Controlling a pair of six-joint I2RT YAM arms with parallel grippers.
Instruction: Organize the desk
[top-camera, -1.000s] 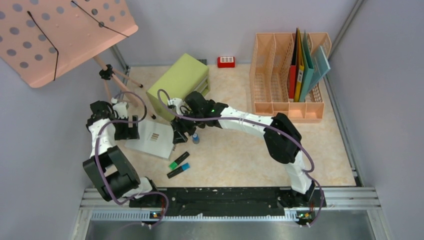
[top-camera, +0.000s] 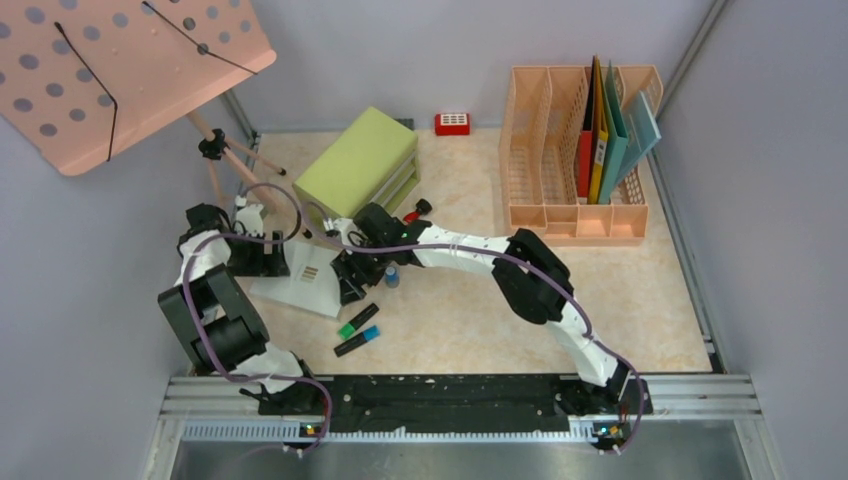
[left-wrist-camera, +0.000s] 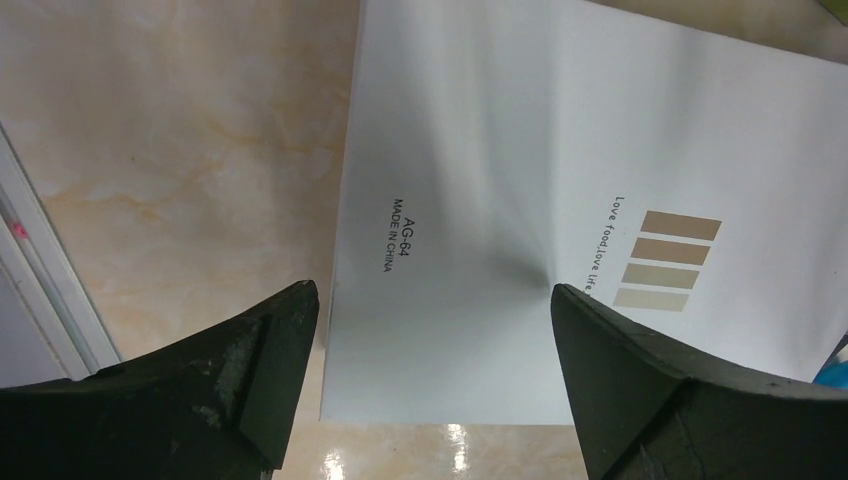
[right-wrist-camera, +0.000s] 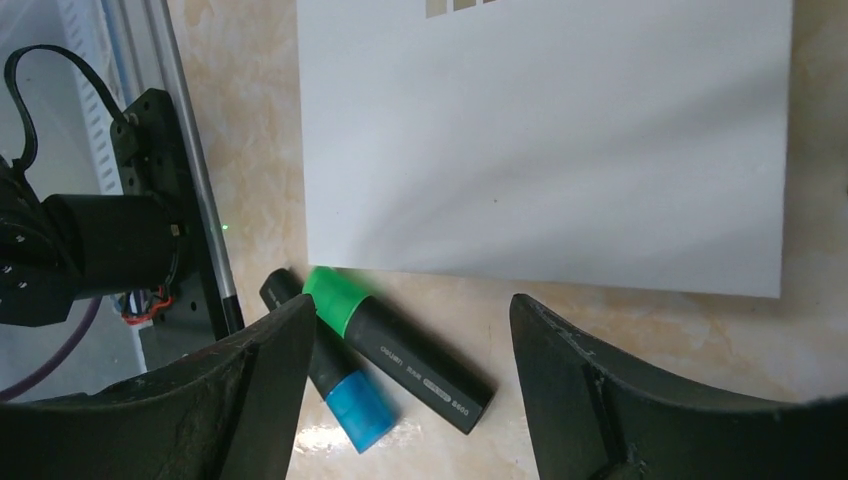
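A flat white booklet (top-camera: 300, 290) with printed colour bars lies at the desk's left. My left gripper (top-camera: 270, 260) is over its left end; in the left wrist view the open fingers (left-wrist-camera: 240, 390) point down at it, nothing held. My right gripper (top-camera: 355, 280) is at its right end, open, nothing between its fingers. Two markers, green-capped (right-wrist-camera: 420, 365) and blue-capped (right-wrist-camera: 340, 380), lie beside the booklet. A blue-topped container (top-camera: 392, 276) stands by the right gripper.
A green organizer (top-camera: 350, 160), pink stand (top-camera: 120, 70) and red device (top-camera: 451, 123) are at the back. A file rack (top-camera: 530, 140) with folders stands back right. The front-right desk is clear.
The right arm has shifted slightly down and left over the booklet's right end. The left arm has moved slightly; the objects look unmoved.
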